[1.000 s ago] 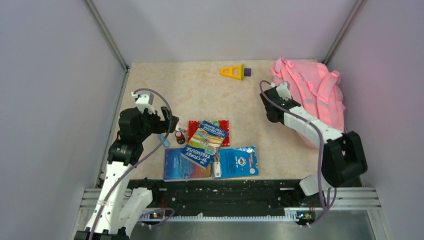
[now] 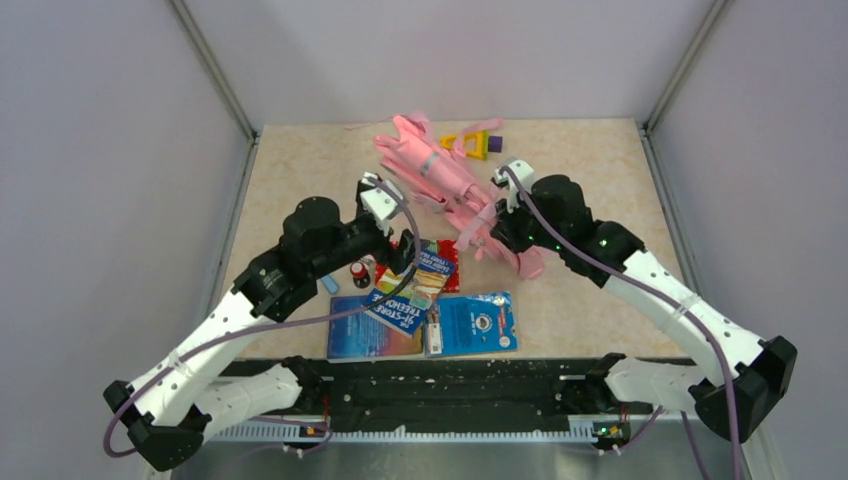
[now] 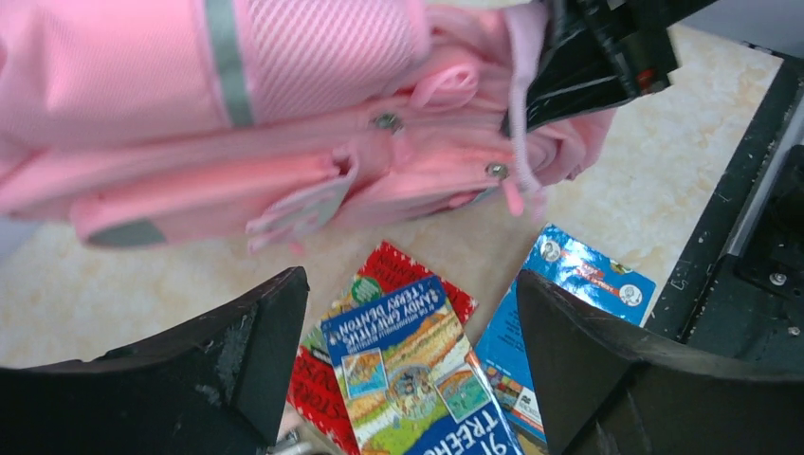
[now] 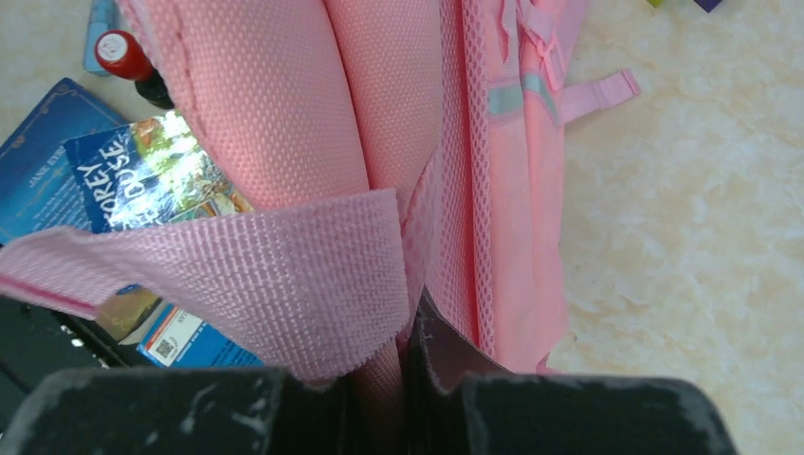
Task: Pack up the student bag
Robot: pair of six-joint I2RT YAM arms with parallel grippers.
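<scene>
A pink backpack (image 2: 440, 175) (image 3: 284, 66) (image 4: 265, 95) is held on its side above the middle of the mat by my right gripper (image 2: 500, 225), shut on its fabric near a strap. My left gripper (image 2: 385, 240) stands open, with nothing held, facing the backpack above the books. A blue-and-yellow treehouse book (image 2: 405, 300) (image 3: 408, 370) lies on a red book (image 2: 445, 270). Two blue books (image 2: 470, 325) (image 2: 355, 330) lie at the front edge.
A yellow-and-purple object (image 2: 475, 145) lies at the back. A red-capped bottle (image 2: 360, 275) and light blue item (image 2: 329, 284) lie left of the books. The mat's right side is clear.
My right gripper has carried the backpack from the right side to the middle, turning it on its side. My left gripper has moved rightward toward it.
</scene>
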